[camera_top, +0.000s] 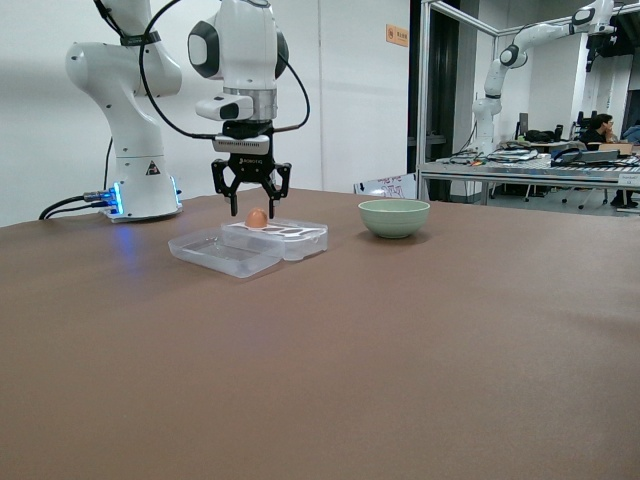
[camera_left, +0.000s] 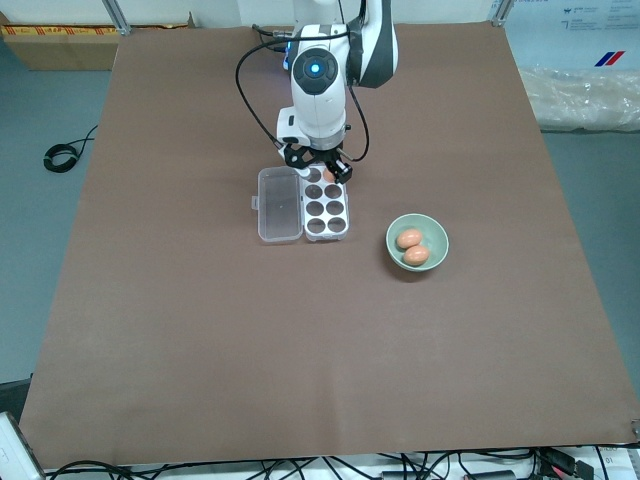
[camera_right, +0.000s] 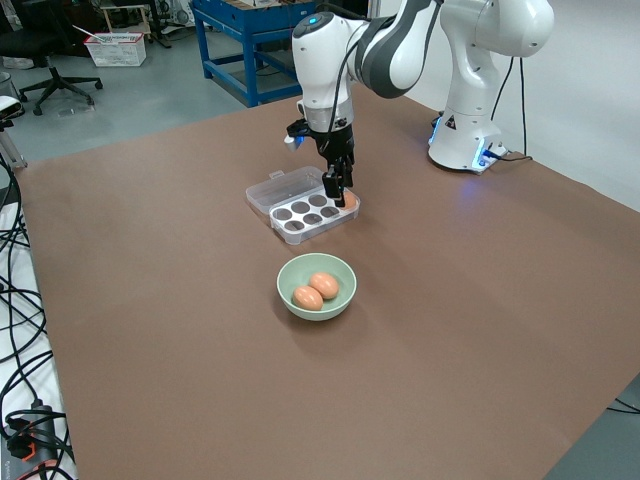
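Note:
A clear egg box (camera_left: 326, 224) lies with its lid (camera_left: 280, 207) opened flat; one brown egg (camera_top: 256, 219) sits in a back cell of its white tray, the other visible cells empty. My gripper (camera_top: 251, 205) hangs just above that egg, open, its fingers either side of and above it in the top view; in the left view it partly covers the egg. To the right, a pale green bowl (camera_left: 432, 239) holds two brown eggs (camera_right: 308, 298) (camera_right: 324, 285).
The brown table (camera_left: 300, 340) is clear around the box and bowl, with wide free room toward the front. Cables run along the near edge. A second white arm (camera_top: 490, 110) stands on a distant bench.

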